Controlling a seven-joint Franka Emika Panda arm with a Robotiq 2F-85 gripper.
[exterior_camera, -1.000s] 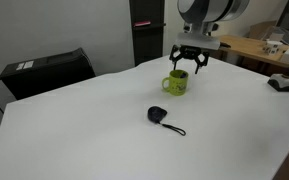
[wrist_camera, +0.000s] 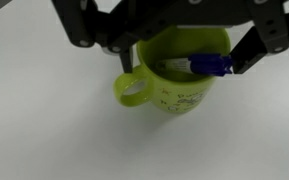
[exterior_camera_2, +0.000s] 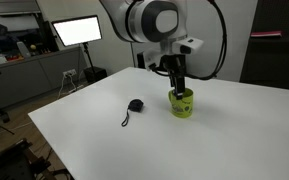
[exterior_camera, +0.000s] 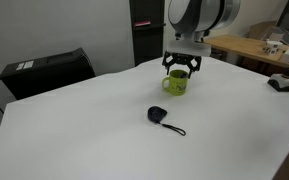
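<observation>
A green mug (exterior_camera: 177, 84) stands upright on the white table, its handle toward the left in exterior view 1. Inside the mug (wrist_camera: 189, 85) leans a marker (wrist_camera: 206, 65) with a purple cap and pale body, its capped end near the rim. My gripper (exterior_camera: 181, 69) is right above the mug, pointing down, its fingers spread wide. In the wrist view the fingers (wrist_camera: 249, 52) stand on either side of the marker's capped end and the mug opening, and I see nothing clamped between them. How deep the fingertips reach is hard to tell.
A small black object with a strap (exterior_camera: 158, 114) lies on the table in front of the mug. A black case (exterior_camera: 46, 73) sits at the back left, and a white-and-black device (exterior_camera: 283, 83) at the right. The table's front is clear.
My gripper has come down toward the mug over the last second, from a little above it to close at its rim. The mug and the black object have stayed put.
</observation>
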